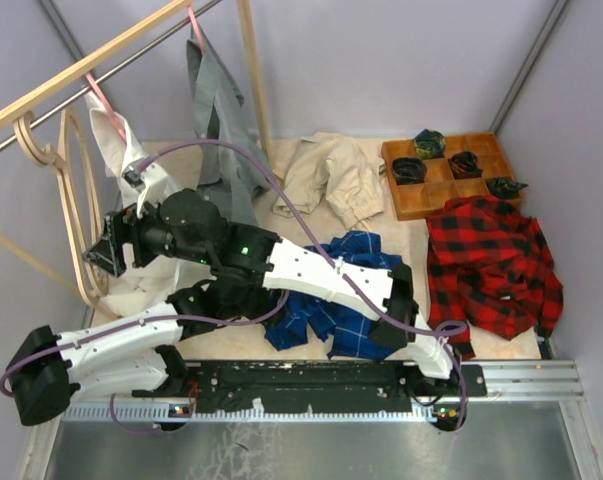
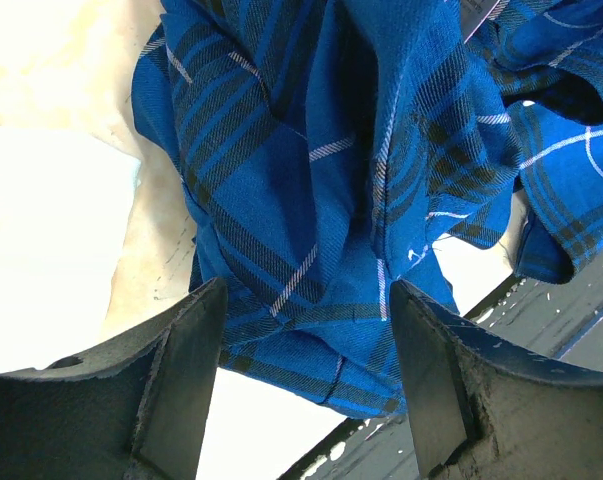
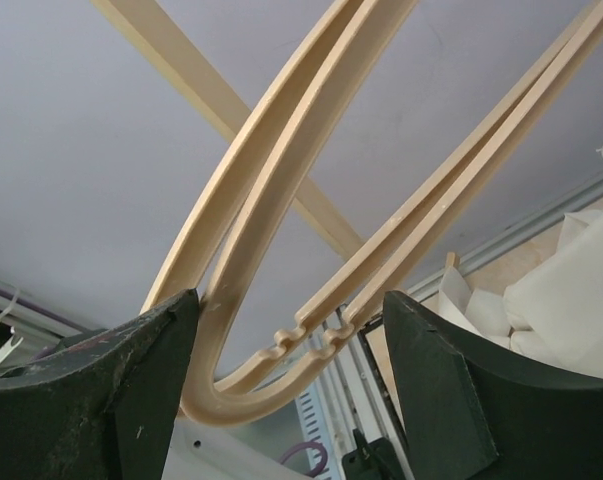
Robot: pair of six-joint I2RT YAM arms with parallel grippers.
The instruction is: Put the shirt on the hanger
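Note:
The blue plaid shirt (image 1: 341,310) lies crumpled on the table, partly hidden beneath my arms in the top view. In the left wrist view, my left gripper has its fingers apart, with folds of the shirt (image 2: 311,190) in front of and between them. Wooden hanger bars (image 1: 73,225) hang from the rack at the left, tilted steeply. My right gripper (image 1: 108,245) is at their lower part. Seen from the right wrist, the right gripper is open with the hanger's rounded lower end (image 3: 221,395) between its fingers; contact with the left finger is unclear.
A white garment (image 1: 106,130) and a grey one (image 1: 221,110) hang close by on the rack. Beige cloth (image 1: 331,180), a red-black plaid shirt (image 1: 491,260) and a wooden compartment box (image 1: 411,205) occupy the back and right. My right arm crosses over the left arm.

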